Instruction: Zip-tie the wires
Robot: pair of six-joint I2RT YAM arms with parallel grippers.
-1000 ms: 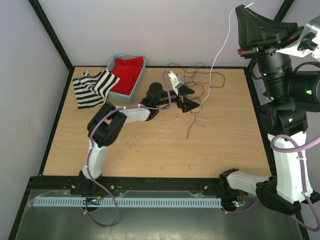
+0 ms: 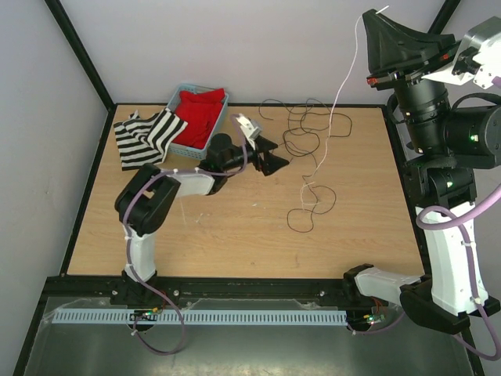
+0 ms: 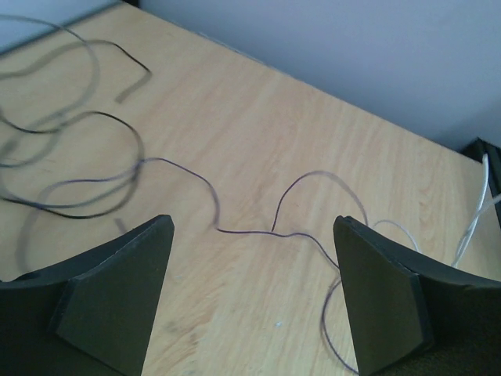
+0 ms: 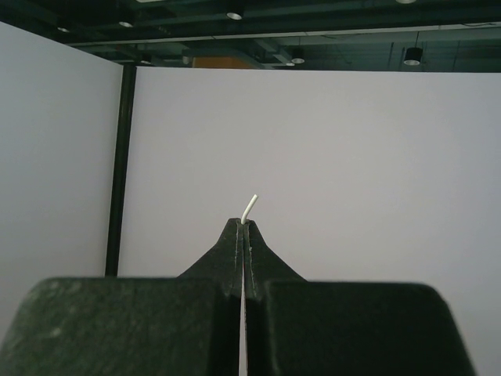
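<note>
Thin dark wires [image 2: 300,141] lie in loose loops on the right half of the table. A white zip tie [image 2: 337,102] rises from the wires' lower part up to my right gripper [image 2: 372,13], which is lifted high at the upper right. In the right wrist view that gripper is shut on the zip tie's end [image 4: 250,206], which sticks out above the fingertips. My left gripper [image 2: 282,154] stands open left of the wires. In the left wrist view, wires [image 3: 235,231] lie beyond its parted fingers [image 3: 399,305], with the white zip tie [image 3: 474,215] at the right edge.
A blue-grey basket [image 2: 188,151] with red cloth [image 2: 198,116] stands at the back left. Beside it lies a black-and-white striped cloth [image 2: 145,139]. The table's front is bare.
My left gripper has pulled back left, away from the wires. A lower wire loop now lies spread on the table. The right arm has barely moved.
</note>
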